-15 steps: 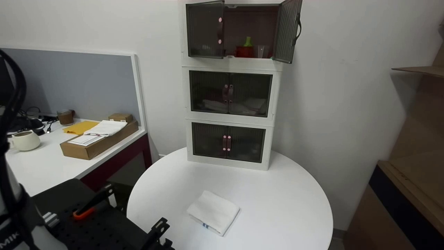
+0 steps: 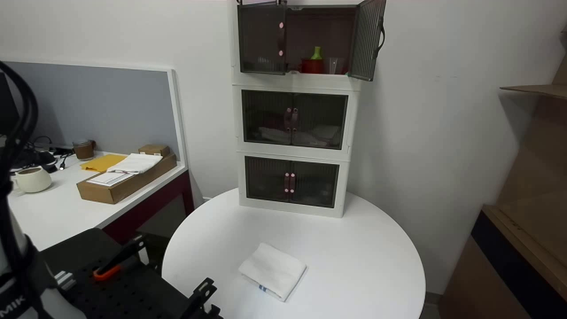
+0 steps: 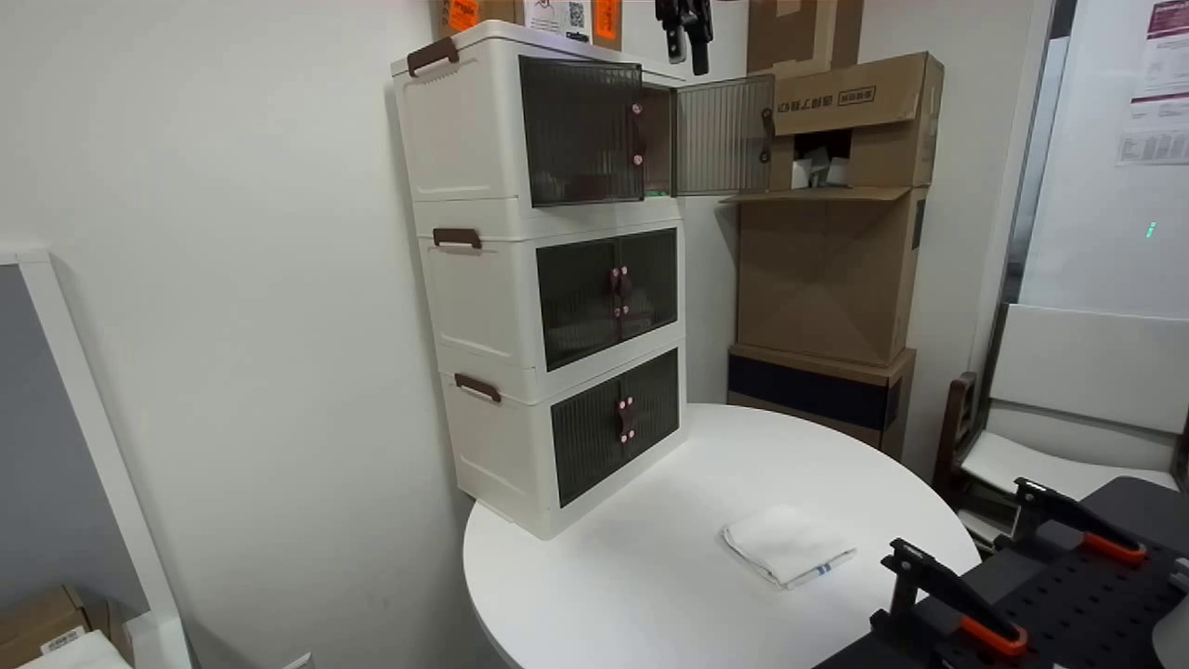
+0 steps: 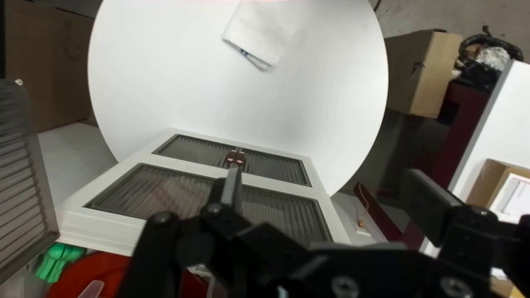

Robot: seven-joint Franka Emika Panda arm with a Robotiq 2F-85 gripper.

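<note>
My gripper is open, with nothing between its fingers. In exterior view 2 its dark tips [image 3: 686, 50] hang high above the top cabinet's front, near the left door. That left door [image 2: 261, 40] stands ajar, while the right door [image 2: 366, 40] is swung wide open. Inside the top cabinet are a red container [image 2: 312, 66], a green item [image 2: 316, 52] and a clear cup [image 2: 333, 65]. A folded white towel [image 2: 273, 271] with a blue stripe lies flat on the round white table [image 2: 361, 255].
Below, the middle cabinet [image 2: 293, 119] and bottom cabinet [image 2: 291, 182] have their doors closed. Cardboard boxes [image 3: 825, 268] are stacked to the right of the cabinets. Black clamps [image 3: 959, 602] sit at the dark stand's edge. Most of the tabletop is bare.
Dark gripper parts now show at the top edge of exterior view 1, above the left door, where none showed before. The doors and the towel have not moved.
</note>
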